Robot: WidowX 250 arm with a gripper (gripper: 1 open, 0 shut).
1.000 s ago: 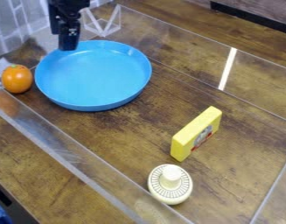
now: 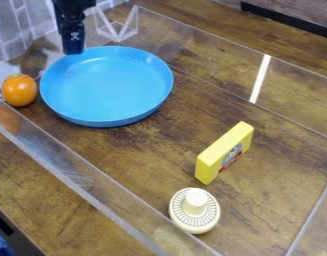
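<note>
At the top left, my dark gripper (image 2: 71, 40) hangs at the far left rim of a blue round plate (image 2: 107, 86), mostly cut off by the image edge; its fingers are too small and dark to read clearly. An orange fruit (image 2: 19, 90) sits just left of the plate. A yellow box (image 2: 225, 152) stands on the right part of the wooden table, and a white round object with a knob (image 2: 194, 210) is near the bottom.
A clear plastic edge runs diagonally along the lower left. A white wire-like frame (image 2: 115, 26) stands behind the plate. The table (image 2: 152, 160) is bare between the plate and yellow box, and at the upper right.
My gripper has shifted slightly leftward from where it was about a second ago, above the plate's far side. The objects on the table have not moved.
</note>
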